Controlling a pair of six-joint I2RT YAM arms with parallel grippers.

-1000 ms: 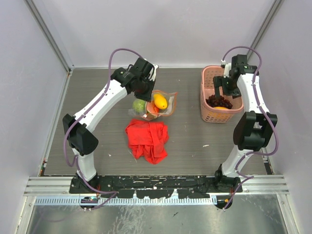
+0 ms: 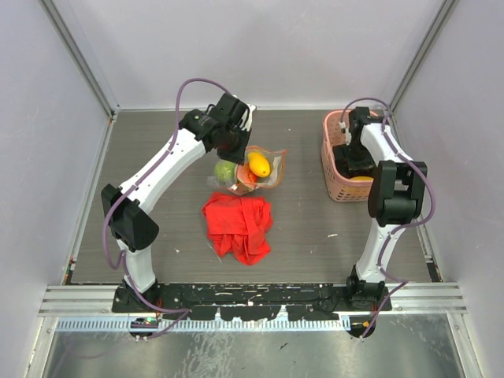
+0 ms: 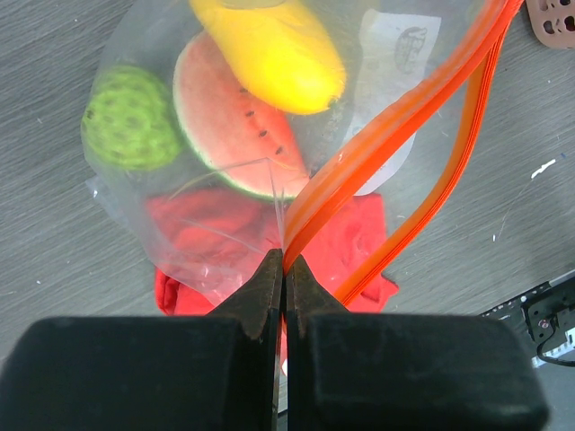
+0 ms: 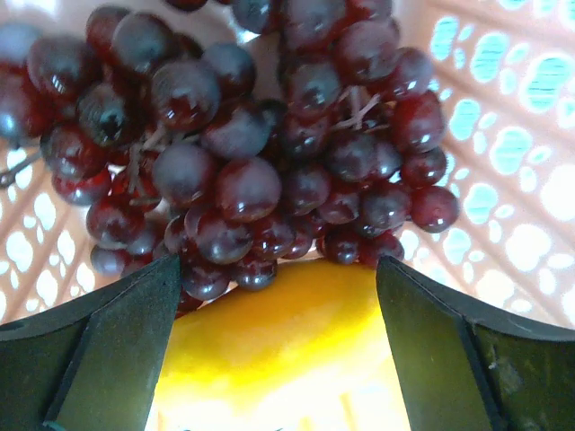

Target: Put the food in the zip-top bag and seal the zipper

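Note:
The zip top bag [image 2: 272, 177] holds a green fruit [image 3: 133, 121], a watermelon slice [image 3: 229, 117] and a yellow fruit [image 2: 259, 164]. My left gripper is shut at the bag's orange zipper edge [image 3: 431, 197]. At right, my right gripper [image 2: 350, 157] is down inside the pink basket [image 2: 334, 181], its two fingers [image 4: 99, 350] apart over dark grapes [image 4: 243, 189] and a yellow fruit [image 4: 269, 332]. No grapes are seen lifted.
A red cloth [image 2: 236, 224] lies in front of the bag. The grey table is clear between bag and basket and at the left. Walls border the sides and back.
My right gripper has moved left and lower into the basket, over the grapes. The left arm and bag look unchanged.

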